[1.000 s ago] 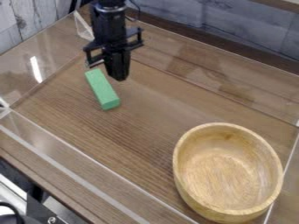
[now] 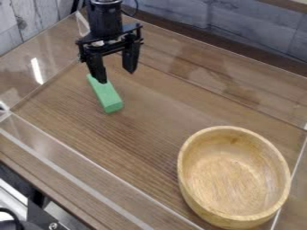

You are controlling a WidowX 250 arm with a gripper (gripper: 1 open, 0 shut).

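Note:
My gripper [image 2: 113,60] hangs open at the upper left of the camera view, its black fingers spread apart. Just below it a green rectangular block [image 2: 104,93] lies tilted on the wooden tabletop [image 2: 156,153]. Whether the fingertips are above the block's top end or behind it is hard to tell; nothing shows between them.
A round tan bowl [image 2: 232,175] sits at the lower right. The middle and upper right of the table are clear. The table's edge runs along the left side.
The gripper has opened and shifted slightly to the left. The block and bowl have not visibly moved.

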